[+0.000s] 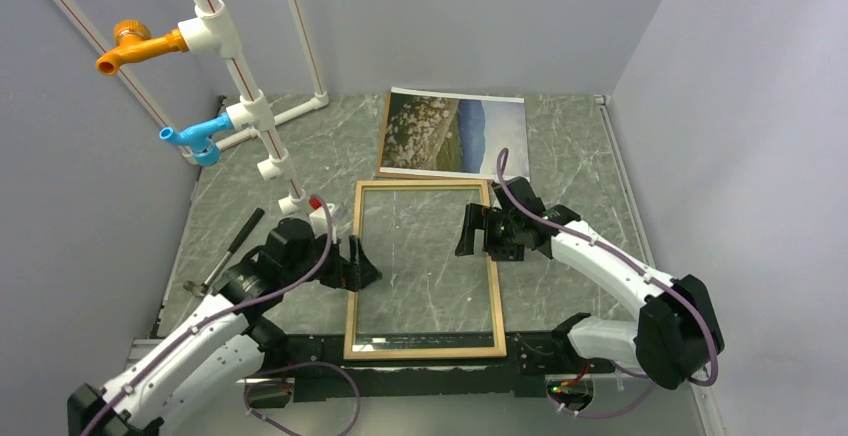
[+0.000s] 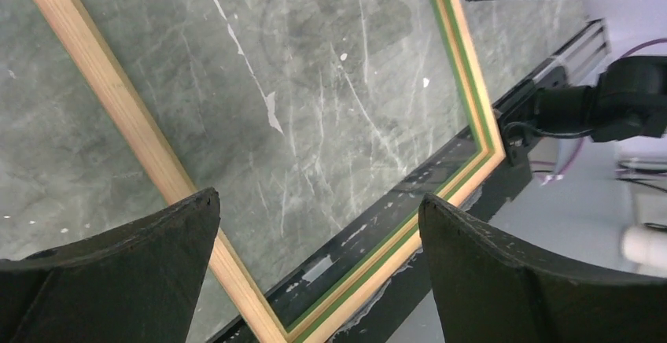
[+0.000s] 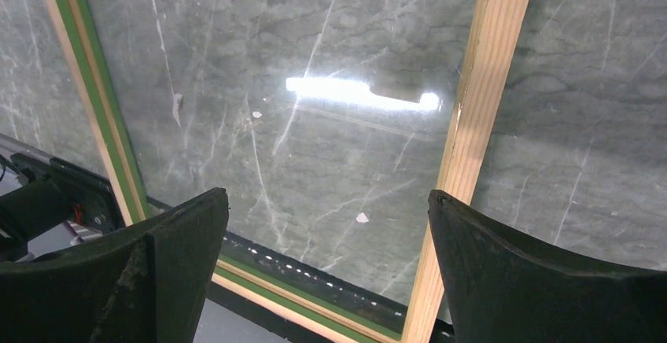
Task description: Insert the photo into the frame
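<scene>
The wooden frame lies on the marbled table, its clear pane letting the surface show through. Its front edge reaches over the dark table edge. Behind it the photo, a landscape with a white border, lies flat on a brown board that peeks out at its left. Above the frame's left side hangs my left gripper, open and empty, with the left frame bar passing below its fingers. Over the right side my right gripper is open too, with nothing between its fingers; the right frame bar runs beneath it.
A hammer with a black handle lies left of the frame. Behind it rises a white pipe stand with an orange tap and a blue tap. Table to the right of the photo is clear.
</scene>
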